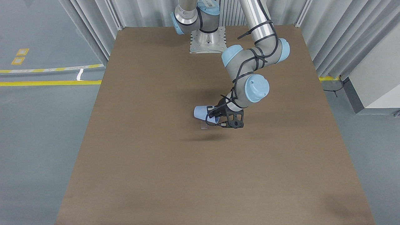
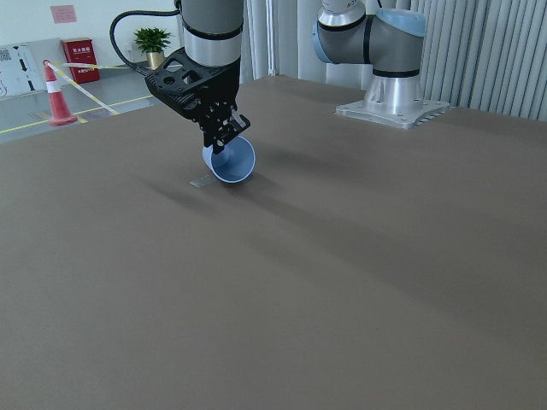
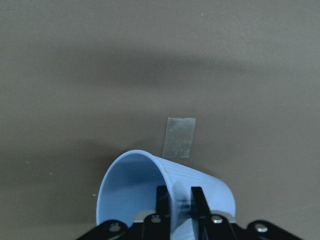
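Note:
A light blue plastic cup [image 1: 200, 112] lies on its side at the middle of the brown table, its mouth toward the left camera [image 2: 243, 160]. My gripper is over it, with one finger inside the mouth and the other outside, still a little open around the cup's rim. In the wrist view the cup [image 3: 129, 185] fills the lower middle. A small translucent patch [image 3: 178, 137] is on the table beside the cup; in the front view it is partly hidden by the cup.
The bare tabletop [image 1: 213, 172] is otherwise clear all around. My own arm's base [image 1: 207, 45] stands at the back edge. A curtain runs behind the table.

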